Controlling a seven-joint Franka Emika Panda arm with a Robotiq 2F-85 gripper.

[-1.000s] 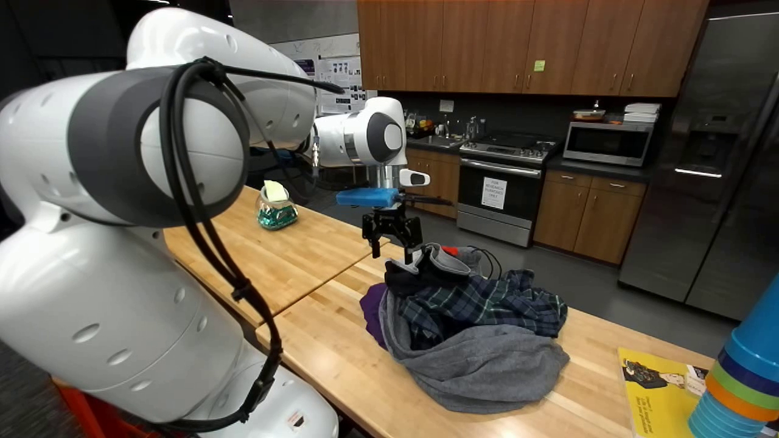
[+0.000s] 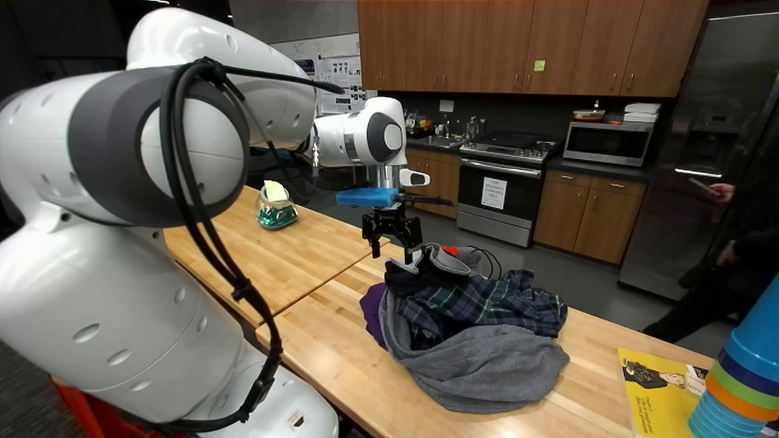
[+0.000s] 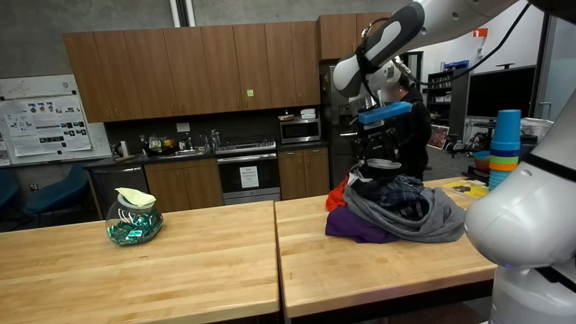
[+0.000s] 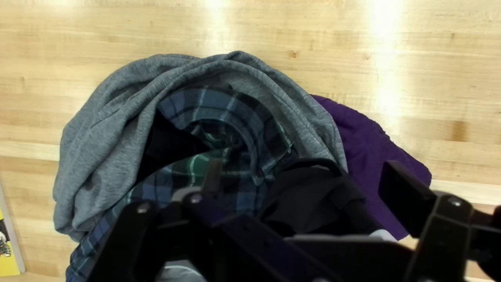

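A heap of clothes lies on the wooden table [image 2: 328, 368]. It includes a grey garment [image 2: 485, 368], a plaid garment [image 2: 504, 299], a purple cloth [image 3: 356, 224], a red cloth [image 3: 337, 195] and a black item [image 4: 319, 197] with grey edging on top. My gripper [image 2: 392, 252] hangs over the end of the heap where the black item lies, pointing down. Its fingers stand open in the wrist view, fingers [image 4: 406, 197] spread wide with no cloth visibly pinched. Whether a fingertip touches the black item I cannot tell. The gripper's dark body covers the lower part of the heap in that view.
A glass jar of green-wrapped pieces [image 3: 135, 221] stands on the adjoining tabletop. Stacked colourful cups [image 2: 737, 372] and a yellow magazine [image 2: 653, 398] occupy the other end. A person [image 3: 413, 129] stands beyond the table. Bare wood lies in front of the heap.
A person in dark clothes has come into view at the right, by the fridge. My arm, the gripper and the clothes look unmoved.
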